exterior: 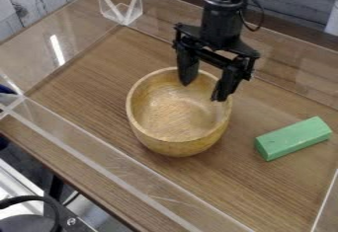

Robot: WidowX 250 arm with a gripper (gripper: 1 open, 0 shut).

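My black gripper (211, 78) hangs over the back of a round, light wooden bowl (179, 127), its two fingers spread apart and open, one over the middle of the bowl's back rim and one by the right rim. Nothing shows between the fingers. The bowl looks empty.
A green block (292, 138) lies on the wooden table (79, 98) to the right. A small clear plastic object (121, 6) stands at the back left. Clear panels and dark cables are at the lower left. The table left of the bowl is free.
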